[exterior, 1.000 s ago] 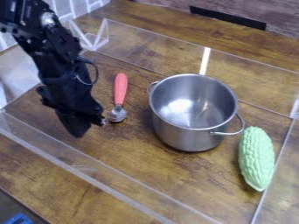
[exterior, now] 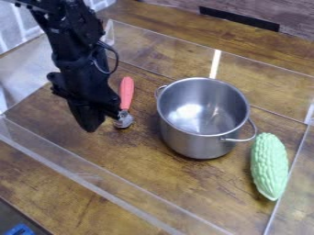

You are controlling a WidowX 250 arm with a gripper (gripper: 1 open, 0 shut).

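The black gripper (exterior: 101,110) hangs low over the wooden table at centre left, just left of a utensil with a red handle (exterior: 127,92) and a metal head. Its dark fingers overlap, and nothing shows clearly between them; whether they are shut is hard to see. To the right stands a steel pot (exterior: 203,117) with side handles, empty as far as its inside shows. A pale green vegetable-like object (exterior: 269,165), like a corn cob or cabbage, lies at the lower right.
Clear plastic edging runs along the left and lower parts of the table. A small blue object (exterior: 15,229) sits in the bottom left corner. The table's back and lower middle are free.
The gripper has shifted slightly right and up, closer to the red-handled utensil. The pot, the utensil and the green object have not moved.
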